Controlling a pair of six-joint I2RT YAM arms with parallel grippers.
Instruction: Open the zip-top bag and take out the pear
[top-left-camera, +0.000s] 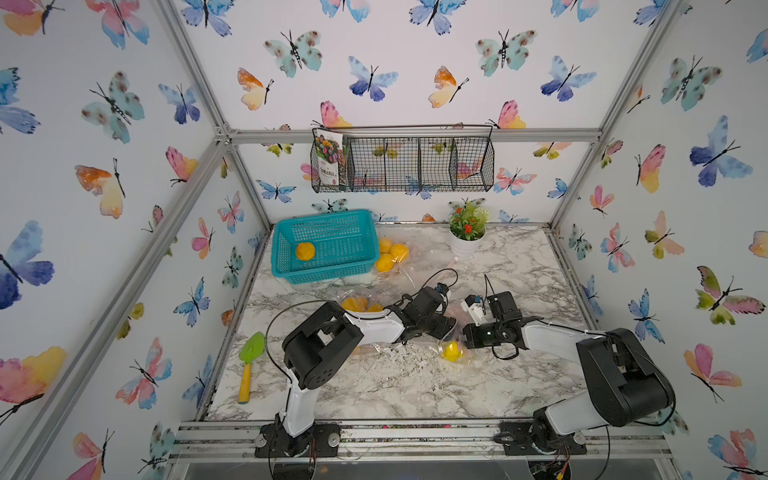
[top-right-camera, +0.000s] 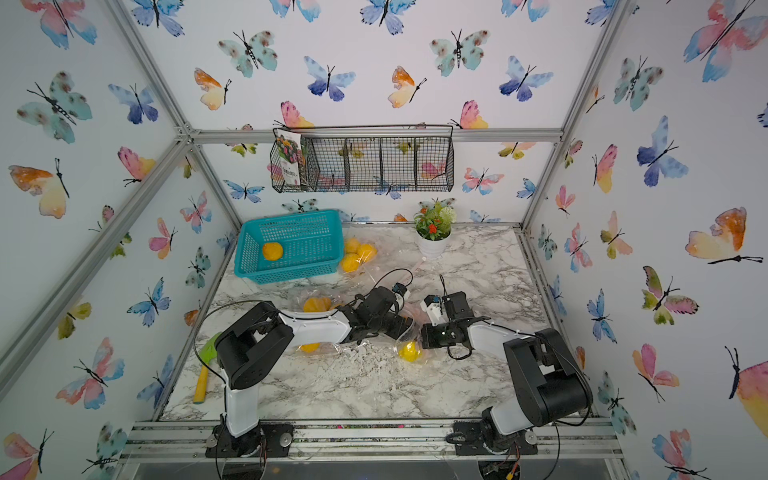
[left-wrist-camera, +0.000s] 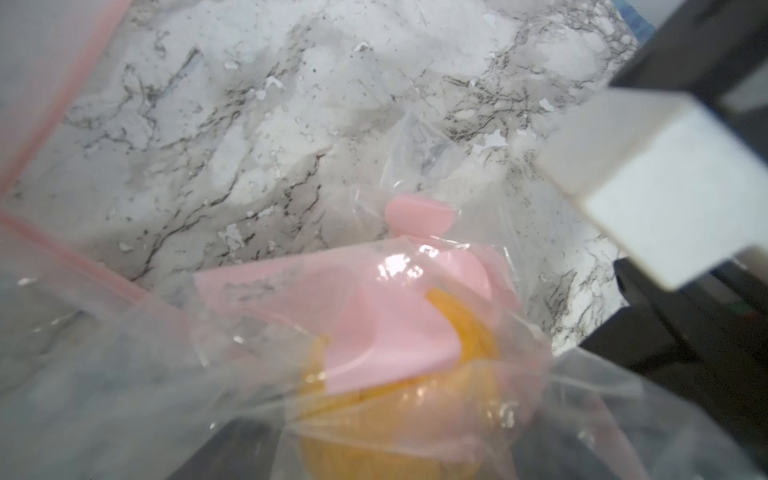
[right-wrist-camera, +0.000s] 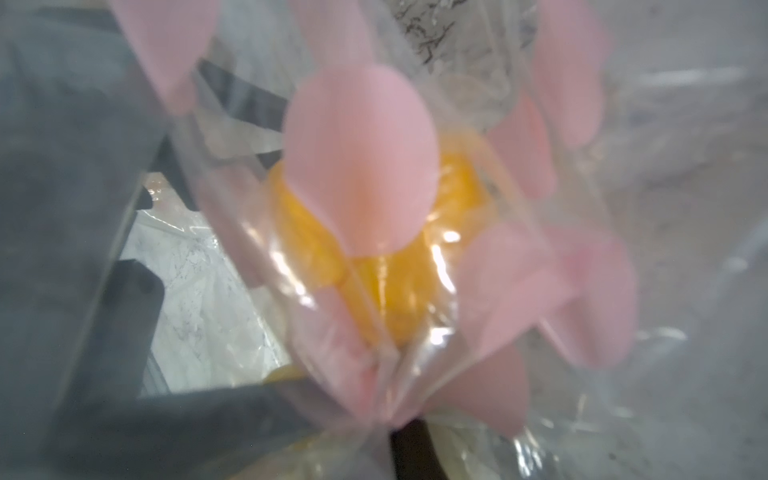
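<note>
A clear zip bag with pink petal prints (left-wrist-camera: 400, 328) and a pink-edged opening lies between my two grippers. Inside it, the yellow pear (top-left-camera: 452, 351) shows at the bag's near end, and its orange-yellow skin (right-wrist-camera: 392, 296) appears behind the film in the right wrist view. My left gripper (top-left-camera: 449, 328) is at the bag's left, its dark fingers (left-wrist-camera: 232, 452) spread apart behind the film. On the other side, my right gripper (top-left-camera: 470, 336) is shut where creases of film gather between its tips; the pear is not between them.
Behind the left arm are other bagged yellow fruits (top-left-camera: 356, 304). More bagged fruit (top-left-camera: 392, 257) lies beside a teal basket (top-left-camera: 324, 276) holding one orange fruit (top-left-camera: 305, 251). A potted plant (top-left-camera: 466, 240) stands at the back. The front right table is clear.
</note>
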